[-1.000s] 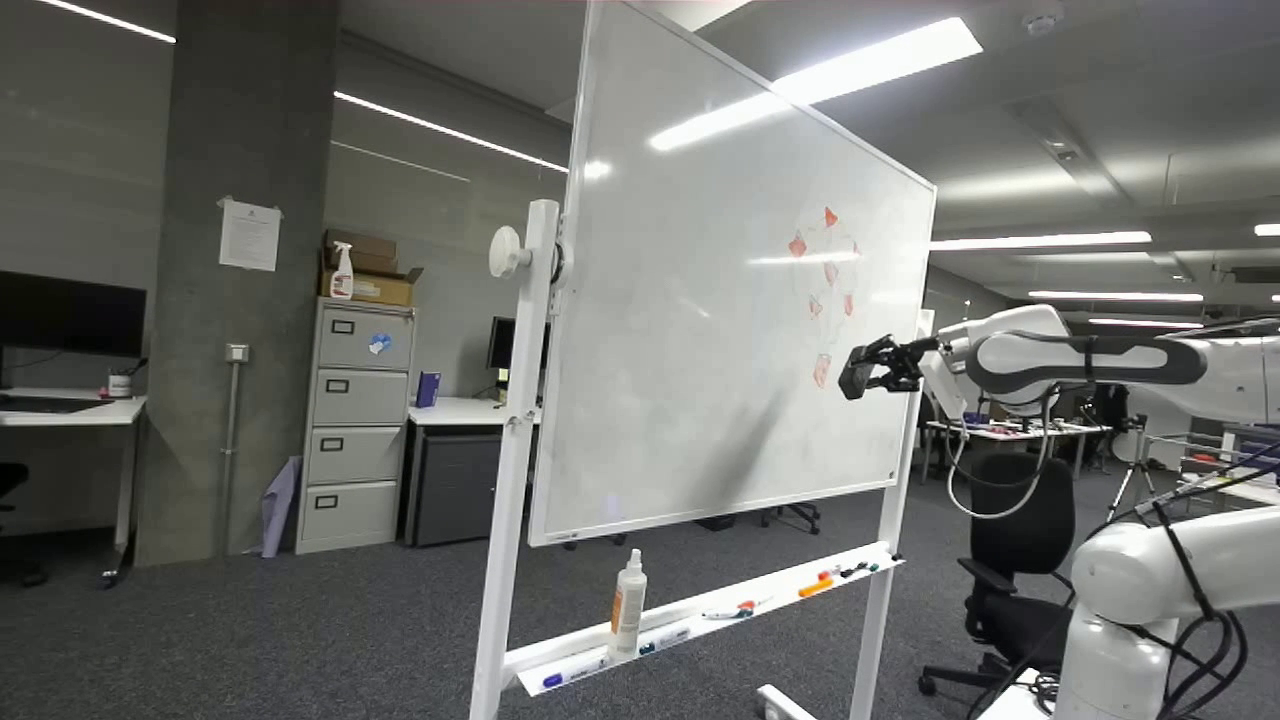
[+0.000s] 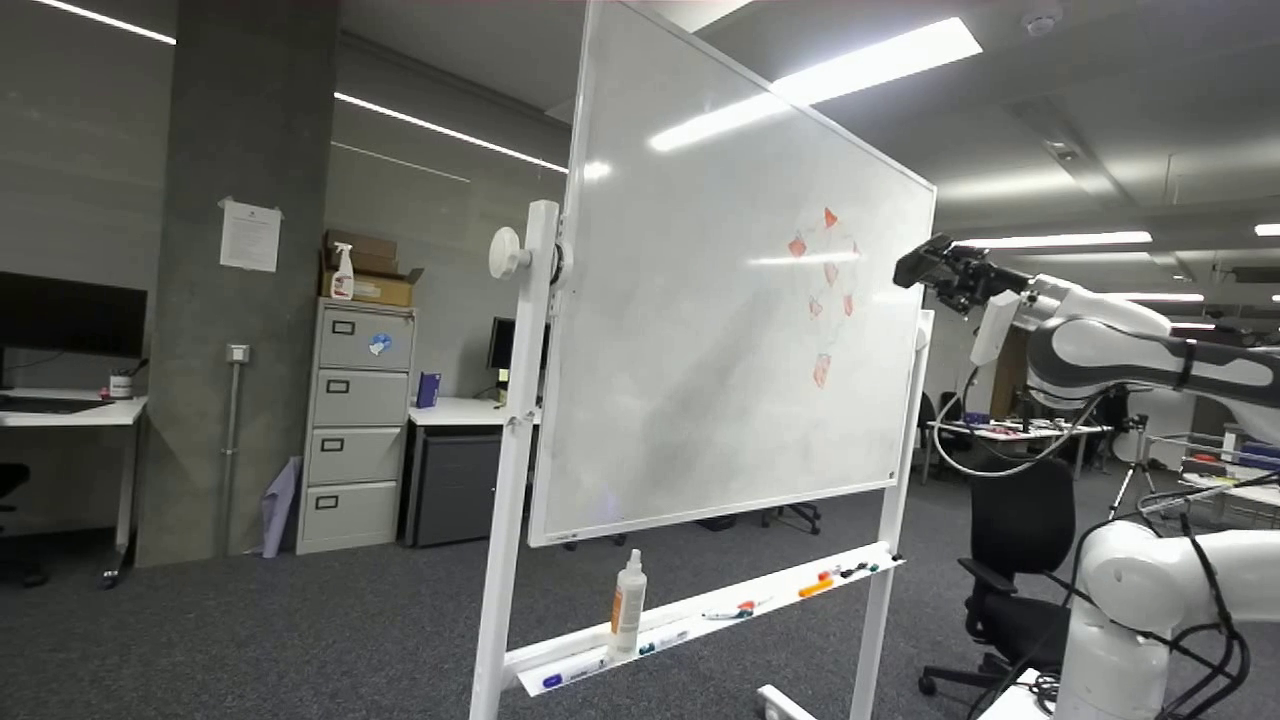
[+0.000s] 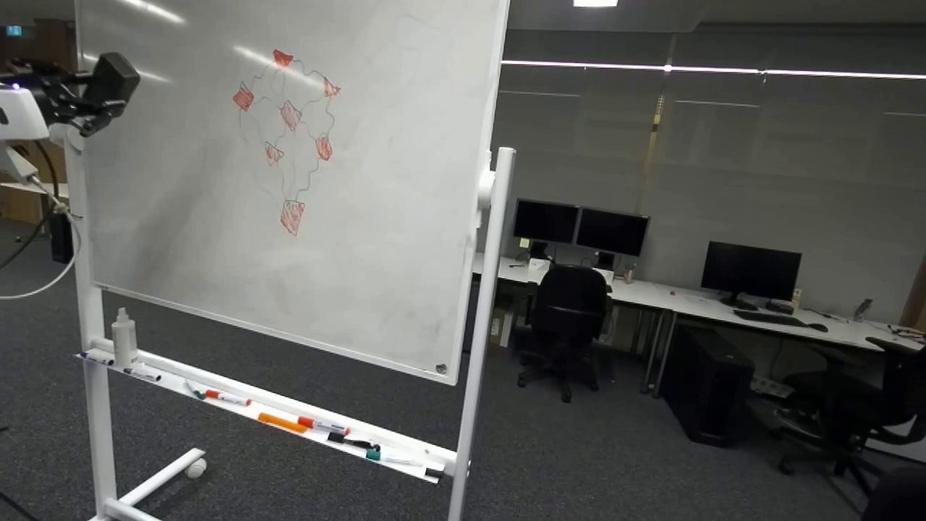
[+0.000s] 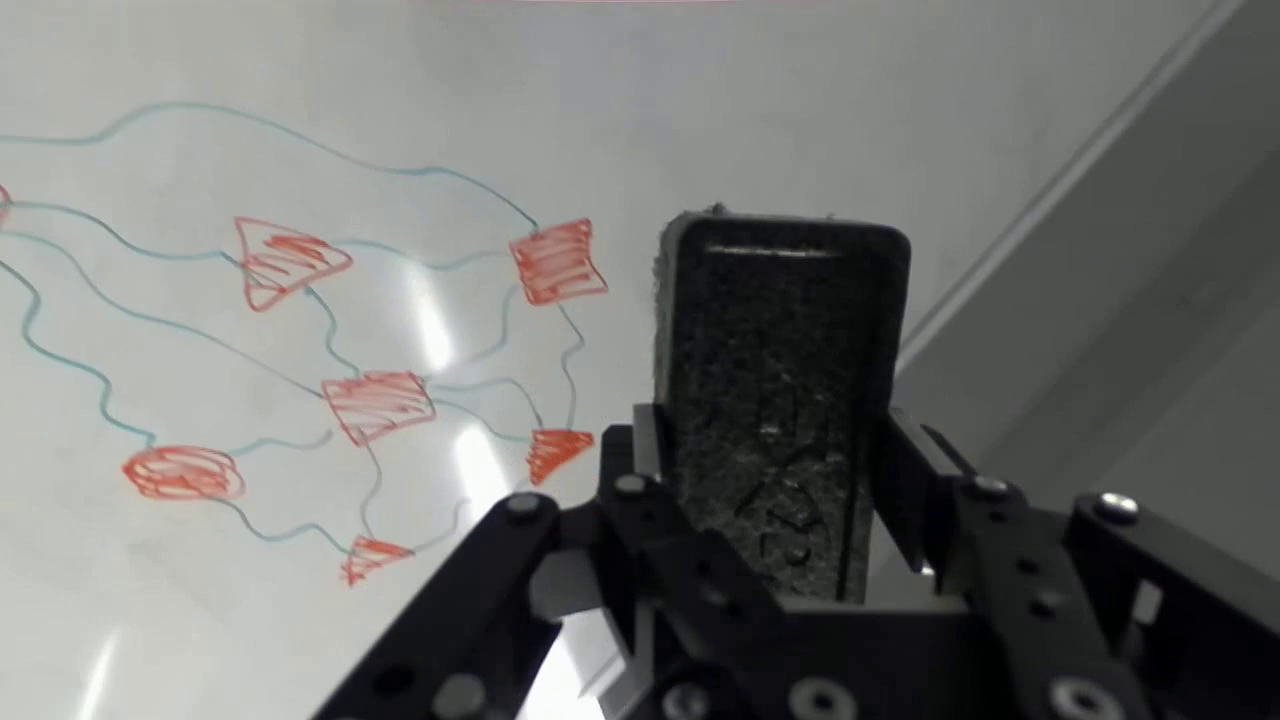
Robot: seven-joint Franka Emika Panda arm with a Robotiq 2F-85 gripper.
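A black block-shaped eraser [image 4: 780, 384] is clamped between the fingers of my gripper, which is shut on it. In exterior view 1 the gripper [image 2: 954, 278] is raised in front of the whiteboard [image 2: 720, 408] near its right edge. Exterior view 2 has the eraser [image 3: 113, 91] in front of the board's upper left part, whether touching cannot be told. Red hatched shapes joined by wavy thin lines make up a drawing [image 3: 291, 116] on the board. From the wrist, a red shape [image 4: 559, 260] appears just left of the eraser.
Below the board runs a tray [image 2: 720, 600] holding a spray bottle [image 2: 627, 606], an orange marker [image 3: 282, 422] and several other pens. The board's white frame post [image 3: 483, 347] stands at its side. An office chair [image 2: 1020, 564] is under the arm.
My arm has risen and shifted right in exterior view 1, carrying the eraser up from beside the lowest red shape. The drawing there looks the same.
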